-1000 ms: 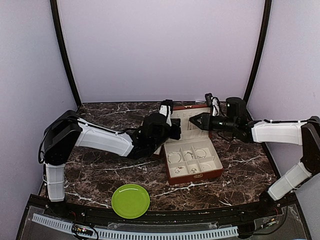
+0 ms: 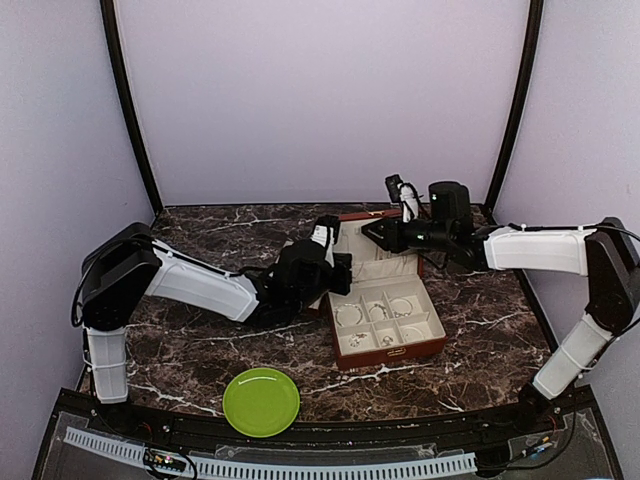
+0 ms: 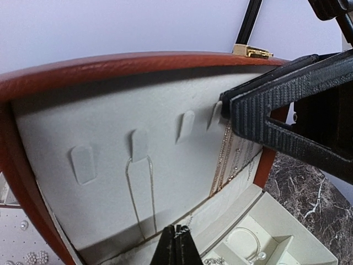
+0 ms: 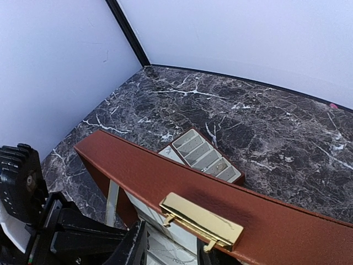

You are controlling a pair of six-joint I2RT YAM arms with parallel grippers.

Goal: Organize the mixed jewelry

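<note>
The brown jewelry box (image 2: pixel 390 353) stands with its lid (image 3: pixel 165 59) raised; rings and bracelets lie in its compartments. In the left wrist view, a thin necklace (image 3: pixel 130 185) hangs from one lid tab, and rose-gold chains (image 3: pixel 219 160) hang farther right. My left gripper is shut in front of the lid's lower edge. A bit of silver chain (image 3: pixel 190 221) shows at its tips; whether it is gripped, I cannot tell. My right gripper (image 2: pixel 372 235) is at the lid's upper part, beside the rightmost visible tab. Its fingers (image 4: pixel 138 245) stand apart, no jewelry visible between them.
A green plate (image 2: pixel 261 402) lies at the front of the marble table. Behind the lid, the right wrist view shows a second sectioned tray (image 4: pixel 204 154), largely hidden. The gold clasp (image 4: pixel 201 218) juts from the lid's top edge. Table space beside the plate is clear.
My right gripper has moved left and back, closer to the lid's top. The left gripper has shifted slightly left. Box and plate have stayed put.
</note>
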